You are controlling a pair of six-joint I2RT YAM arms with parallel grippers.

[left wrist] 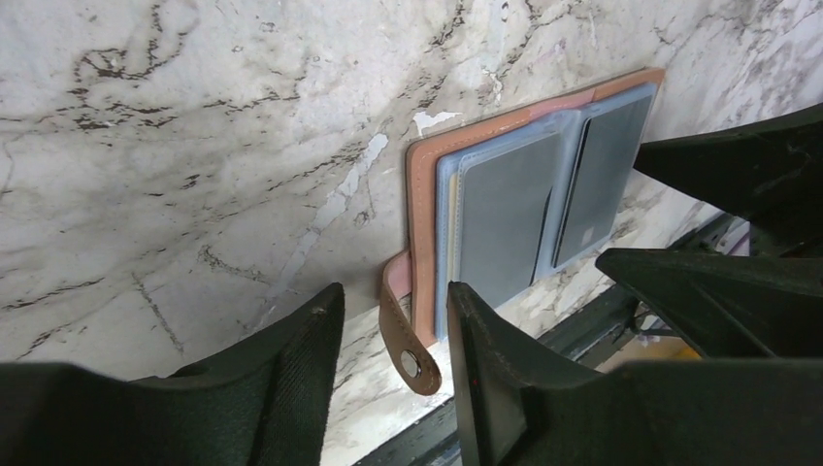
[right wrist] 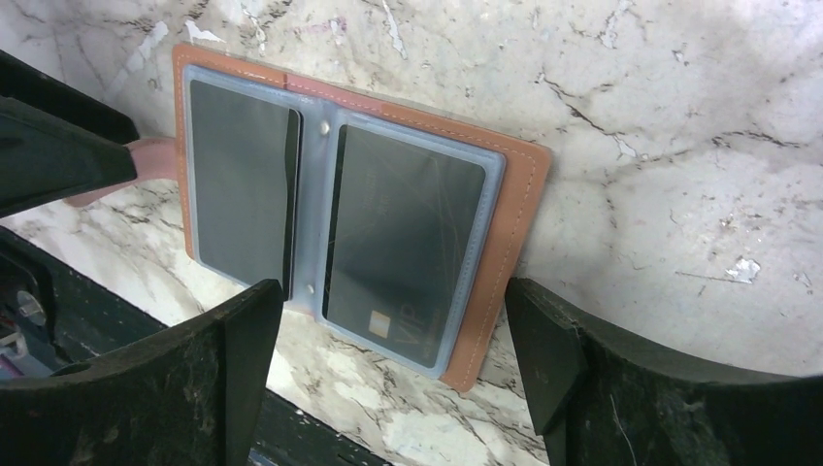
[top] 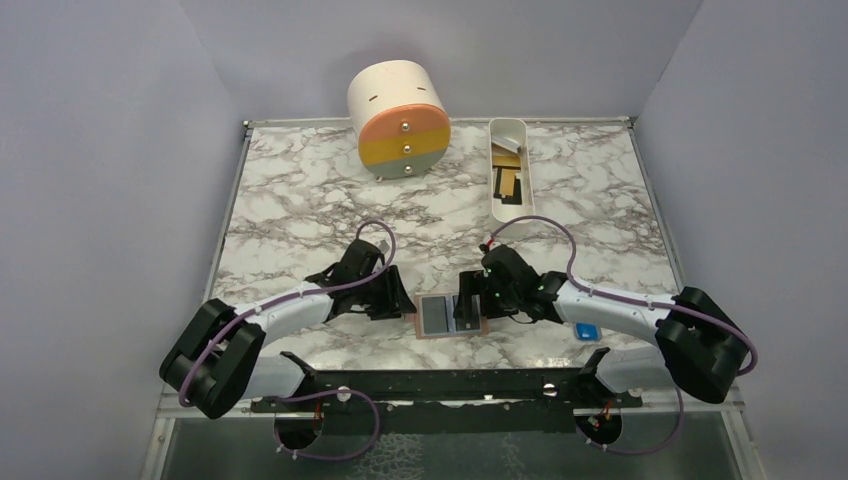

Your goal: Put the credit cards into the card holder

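An open tan leather card holder [top: 435, 315] lies at the front centre, with dark cards in two clear sleeves [right wrist: 408, 233]. In the left wrist view, its strap with a snap [left wrist: 408, 345] sticks up between the fingertips of my left gripper, which is part open around it; whether they touch it cannot be told. My right gripper stands open over the holder's right half, one fingertip by its right edge.
A blue card [top: 586, 331] lies at the front right. A white tray [top: 513, 212] with gold and black cards stands at the back right, and a striped drum-shaped box [top: 400, 100] at the back. The rear left table is clear.
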